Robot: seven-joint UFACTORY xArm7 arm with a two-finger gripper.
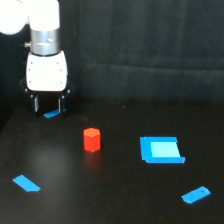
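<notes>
A small red block [92, 140] sits on the black table, left of the middle. To its upper left, my white gripper [48, 103] hangs with its fingers pointing down. Its two dark fingers stand apart, and nothing shows between them. The red block is clear of the gripper. On the right lies a blue-bordered square [148, 150] with a pale middle, bare of any block. No gripper touches the block or the square.
Blue strips lie on the table at the front left [26, 184] and the front right [196, 195]. Another blue strip [54, 113] shows beneath the gripper. A dark curtain [150, 50] hangs behind. Bare table separates the block from the square.
</notes>
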